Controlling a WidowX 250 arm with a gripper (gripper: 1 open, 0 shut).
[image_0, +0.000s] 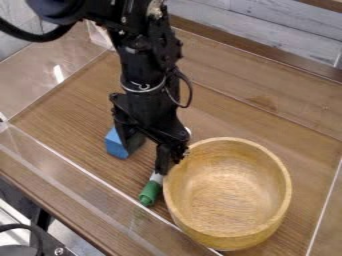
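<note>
My black gripper (150, 142) hangs over the table in the middle of the view, open, with its dark fingers over a blue block (116, 144) on the left and near a green and white object (151, 191) lower down. The green and white object lies on the wood beside the yellow bowl, partly hidden by the gripper. Whether anything touches the fingers cannot be told.
A large empty yellow bowl (230, 194) takes up the right front. The wooden table (261, 100) is clear at the back and right. A clear edge strip runs along the front left, with dark cables below it.
</note>
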